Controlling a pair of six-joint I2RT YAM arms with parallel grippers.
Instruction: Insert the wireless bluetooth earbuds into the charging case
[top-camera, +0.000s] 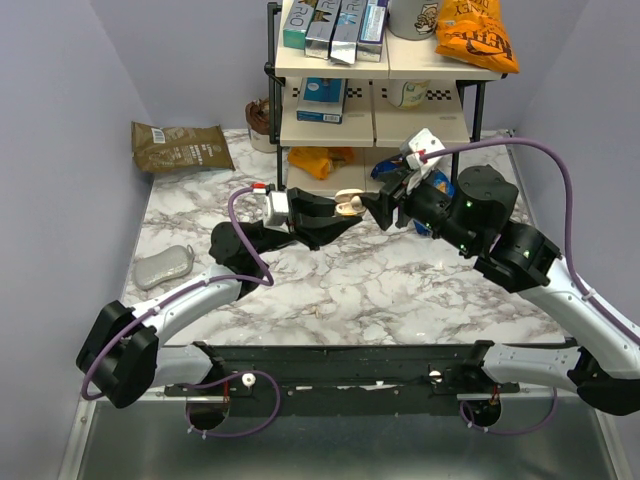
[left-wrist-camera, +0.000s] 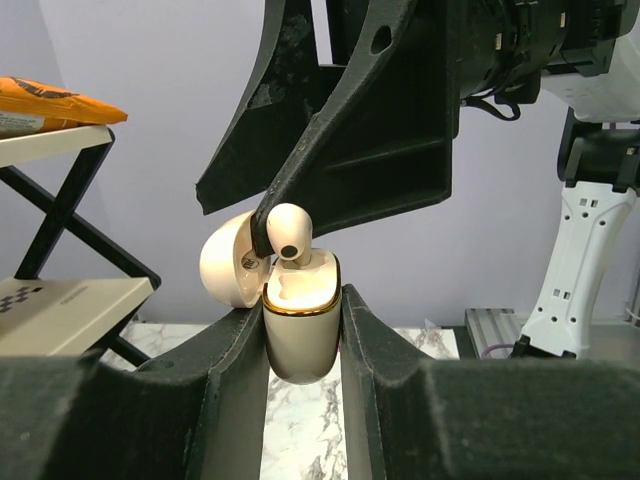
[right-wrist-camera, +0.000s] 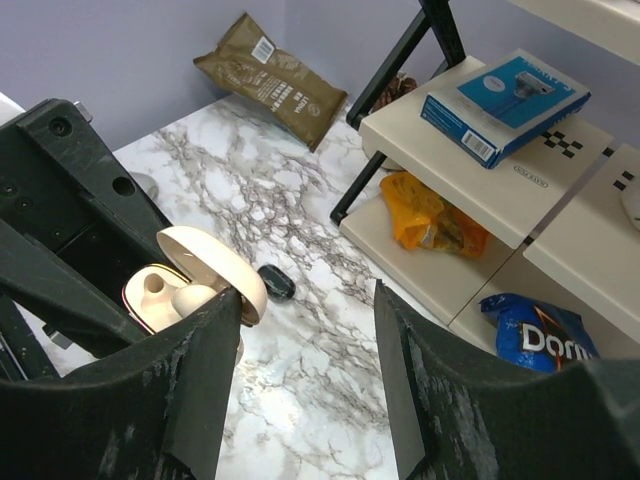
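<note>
My left gripper is shut on the cream charging case (left-wrist-camera: 300, 340), lid open, held above the table's middle. A white earbud sits at the case's opening, its stem down toward one slot; the other slot visible in the right wrist view looks empty. My right gripper is open, one finger touching or very close to the case lid (right-wrist-camera: 210, 255) and earbud, partly hiding them.
A tiered shelf (top-camera: 330, 130) with boxes and snack bags stands behind the grippers. A brown bag (top-camera: 180, 148) and a grey pouch (top-camera: 163, 266) lie on the left of the marble table, whose front half is mostly clear.
</note>
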